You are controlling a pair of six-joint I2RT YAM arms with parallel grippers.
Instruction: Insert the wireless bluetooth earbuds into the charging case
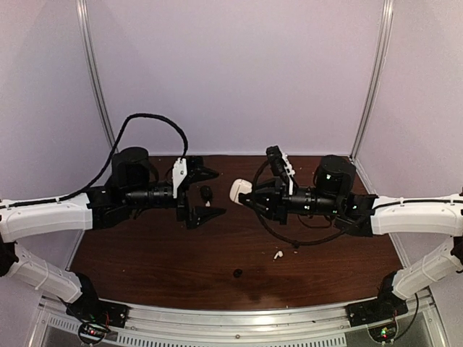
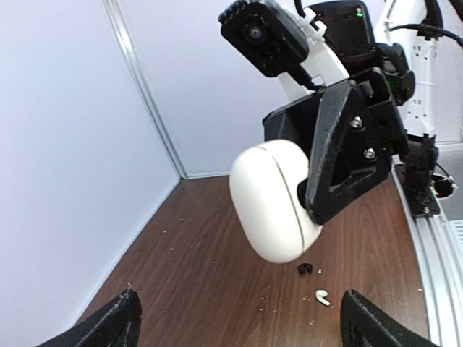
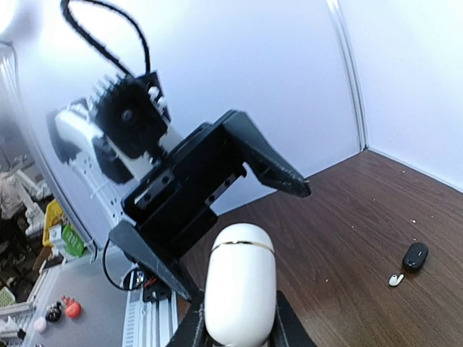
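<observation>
The white charging case (image 1: 240,190) is held up in the air by my right gripper (image 1: 249,199), which is shut on it; in the left wrist view the case (image 2: 268,199) shows its lid seam, closed. My left gripper (image 1: 212,196) stands open just left of the case, with nothing between its fingers, and faces it. A small white earbud (image 1: 278,255) lies on the table below the right arm, also seen as a white earbud (image 2: 322,297) in the left wrist view. A white earbud (image 3: 396,280) lies beside a black case in the right wrist view.
A black case (image 3: 414,257) lies on the wooden table (image 1: 159,267), and a small dark object (image 1: 238,273) lies near the front middle. Walls enclose the back and sides; the rest of the table is largely clear.
</observation>
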